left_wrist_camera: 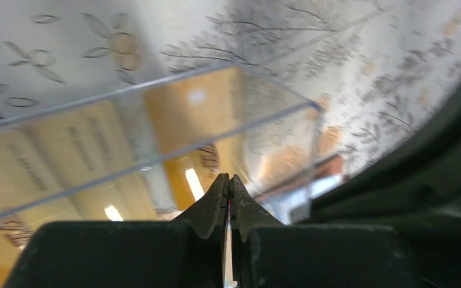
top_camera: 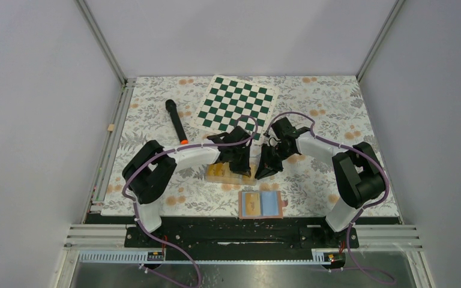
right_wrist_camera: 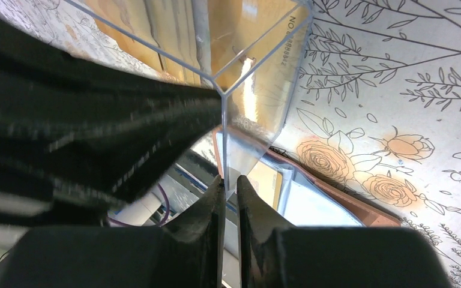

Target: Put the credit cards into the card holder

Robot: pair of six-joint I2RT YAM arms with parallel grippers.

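A clear open box (top_camera: 223,179) lies near the table's middle. Inside stand several gold cards (left_wrist_camera: 192,102), one of them (right_wrist_camera: 249,33) near the box's right end. My left gripper is shut over the box, its tips in front of that card, with nothing visible between them. At the box's right end, my right gripper has its fingers slightly parted, with the clear wall's corner edge at the tips. The brown card holder (top_camera: 261,217) lies open towards the front; a gold card (top_camera: 252,204) shows in its left side, pale blue at right.
Both grippers are close together over the box. A green-and-white checkerboard (top_camera: 235,103) and a black microphone (top_camera: 176,120) lie behind. Bare patterned cloth (top_camera: 330,102) stretches to the back right.
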